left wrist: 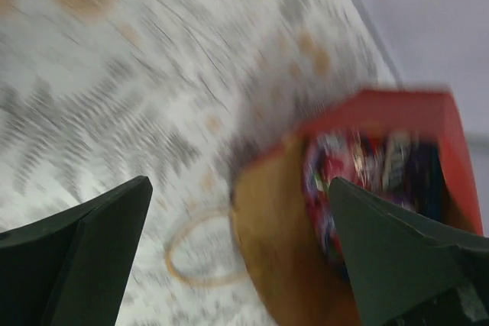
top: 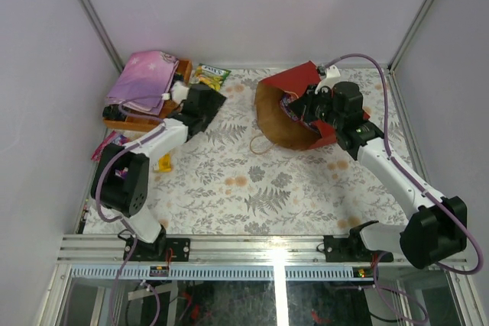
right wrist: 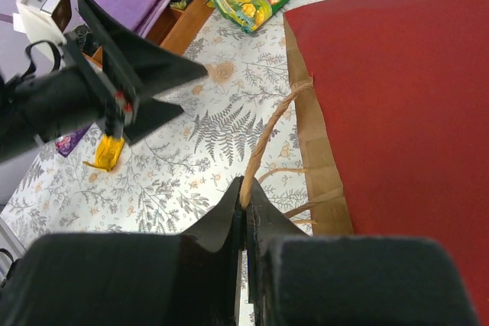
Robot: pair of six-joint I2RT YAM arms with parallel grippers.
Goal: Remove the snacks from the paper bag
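The red paper bag (top: 294, 79) lies open on its side at the right of the table, brown inside, with colourful snack packs (left wrist: 354, 181) within. My right gripper (top: 306, 109) is at the bag, shut, with the twisted paper handle (right wrist: 260, 143) running to its fingertips in the right wrist view. My left gripper (top: 212, 112) hangs open at the back left, beside the wooden box, blurred in the top view; its blurred wrist view faces the bag.
A green snack pack (top: 210, 75) lies at the back; a yellow pack (top: 163, 164) and others lie at the left. A wooden box (top: 122, 122) with pink bags stands back left. The middle and front are clear.
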